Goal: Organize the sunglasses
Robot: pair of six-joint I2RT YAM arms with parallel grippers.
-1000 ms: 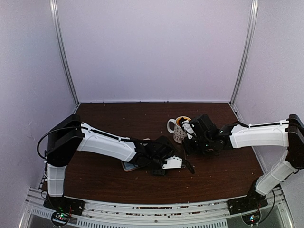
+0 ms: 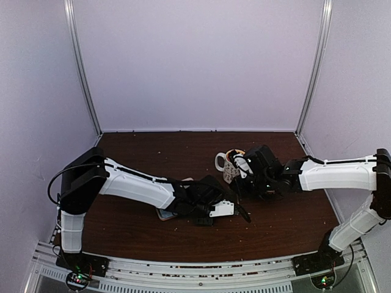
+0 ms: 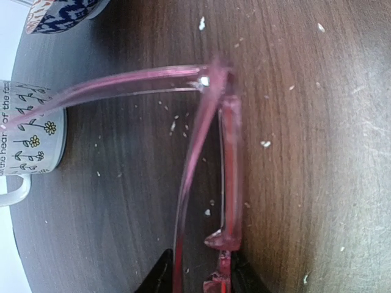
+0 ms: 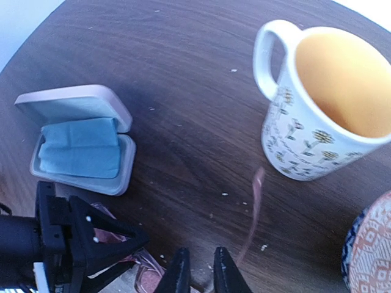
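Sunglasses with translucent pink-red frames (image 3: 231, 171) are held by my left gripper, which is shut on them. One temple is swung out to the left in the left wrist view. In the right wrist view, a thin pink temple (image 4: 255, 201) runs down toward my right gripper. Its fingers are parted, and no grip on the temple shows. An open pale case (image 4: 129, 165) with a folded blue cloth (image 4: 82, 149) in it lies beyond the left gripper. From above, the left arm mostly hides the case.
A white flowered mug (image 4: 305, 137) stands close by the right gripper, handle toward the case. Near it is a blue-and-pink patterned bowl or cup (image 4: 376, 250), partly cut off. Bare table (image 2: 140, 238) is free at the front.
The left arm has stayed still. Around the mug, the right arm has shifted slightly, with its forearm now a little further right and lower in the top view.
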